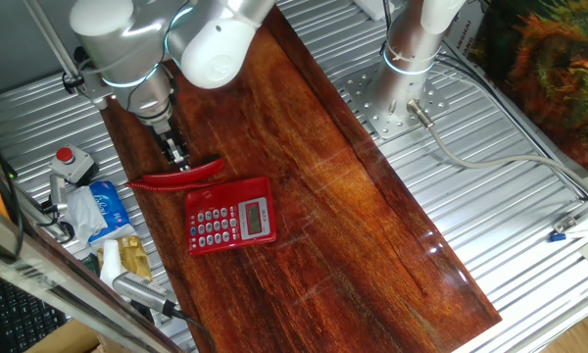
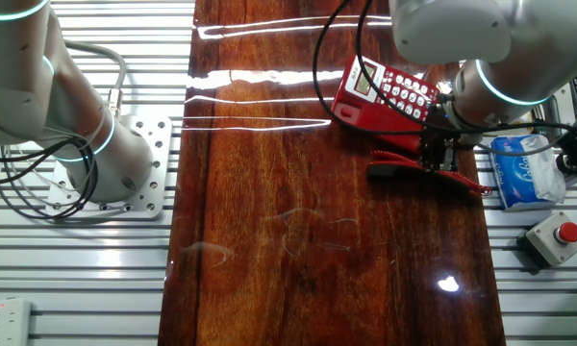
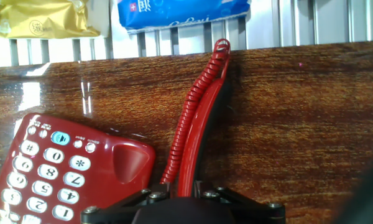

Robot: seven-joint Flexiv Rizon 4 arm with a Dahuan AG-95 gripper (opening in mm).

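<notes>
A red desk telephone base (image 1: 230, 218) with silver keys and a small display lies on the dark wooden tabletop. Its red handset (image 1: 198, 176) is off the base, lying along the side nearer my arm, and a coiled red cord (image 3: 193, 99) runs beside it in the wrist view. My gripper has its fingers close on both sides of the handset around its middle, shut on it. From the opposite side, the handset (image 2: 394, 169) looks low by the tabletop; whether it touches the wood I cannot tell. The near end of the handset is hidden by the gripper.
Past the table's edge lie a blue-and-white packet (image 1: 108, 208), a gold packet (image 1: 134, 257) and a red-topped button box (image 1: 71, 165). My own arm's base (image 1: 397, 98) stands across the table. Most of the wooden surface (image 1: 343, 226) is clear.
</notes>
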